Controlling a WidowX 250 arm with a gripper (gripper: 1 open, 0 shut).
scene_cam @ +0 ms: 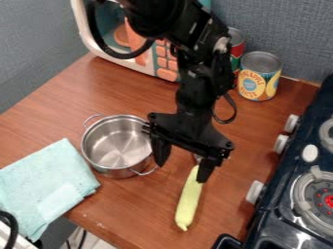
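Note:
The black gripper [185,154] hangs over the middle of the wooden table, its fingers apart on either side, between a steel pot [115,151] and a pale yellow, elongated object [188,199], like a corn cob, lying lengthwise in front. Nothing shows held in the fingers. A small object partly behind the gripper is too hidden to identify.
A light blue cloth [39,183] lies at left. Two cans [259,80] stand at the back right, one red and partly hidden, near a toy microwave [117,39]. A black stove [299,195] fills the right side.

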